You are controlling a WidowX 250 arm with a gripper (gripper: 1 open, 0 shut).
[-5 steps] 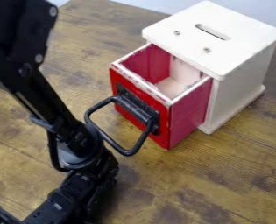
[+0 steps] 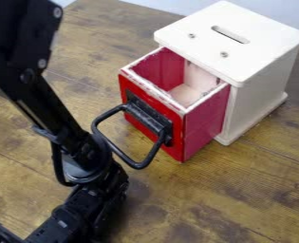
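A white wooden box (image 2: 257,93) with a slot and screws on its lid stands at the upper right. Its red drawer (image 2: 197,126) is pulled out toward the arm, showing a pale, empty interior. On the drawer front is a black handle (image 2: 146,116) with a wire loop reaching left. The black gripper (image 2: 89,156) is low at left, at or beside that loop; whether its fingers hold the loop is unclear.
The wooden table (image 2: 228,204) is clear at the lower right and upper left. A pale wall runs along the top right behind the box.
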